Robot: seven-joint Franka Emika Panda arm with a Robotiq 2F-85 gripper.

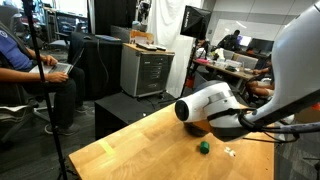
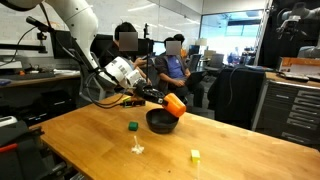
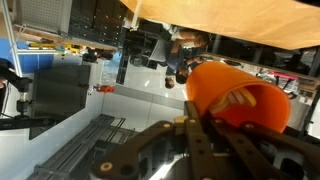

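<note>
An orange cup (image 2: 175, 104) is tilted on its side just above a black bowl (image 2: 162, 122) in exterior view 2. My gripper (image 2: 162, 98) is shut on the cup and reaches in from the left. In the wrist view the orange cup (image 3: 262, 88) shows its open mouth, and something pale is visible inside it. The dark bowl (image 1: 196, 129) is largely hidden behind my arm in exterior view 1, where the cup cannot be made out.
On the wooden table (image 2: 100, 150) lie a green block (image 2: 133, 126), a small white object (image 2: 138, 145) and a yellow block (image 2: 195, 156). The table's right side is mostly clear. People sit or stand beyond the table.
</note>
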